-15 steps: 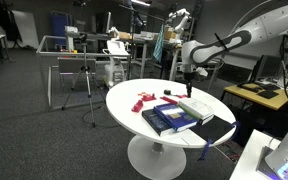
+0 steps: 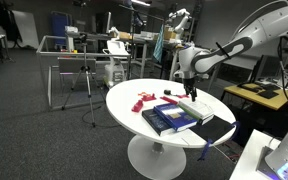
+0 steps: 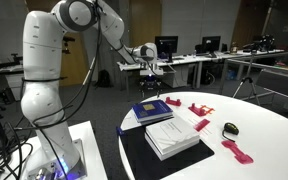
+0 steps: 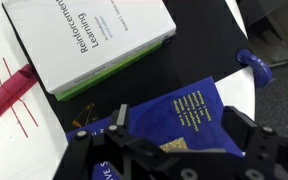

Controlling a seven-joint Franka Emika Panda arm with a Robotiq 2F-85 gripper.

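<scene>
My gripper is open in the wrist view, its dark fingers spread above a dark blue book [image 4: 174,112] with nothing gripped between them. In the second exterior view the gripper [image 3: 158,68] hangs well above the table, beyond the books. A thick white book [image 4: 94,35] with "Reinforcement Learning" on its cover lies on a green-edged book [image 4: 114,68]. From the far side, the white book [image 3: 174,133] and the blue book [image 3: 158,110] lie close together. The lower part of the blue book is hidden behind the gripper in the wrist view.
A black mat [image 3: 169,168] lies under the books near the edge of the round white table [image 3: 274,150]. Several red items, including a red piece [image 3: 237,152], and a dark round object [image 3: 230,131] are scattered across the tabletop. Much of the table beyond them is clear.
The arm's upper links have shifted slightly, while its gripper end stays near the same place over the table. The books and red items have not visibly moved.
</scene>
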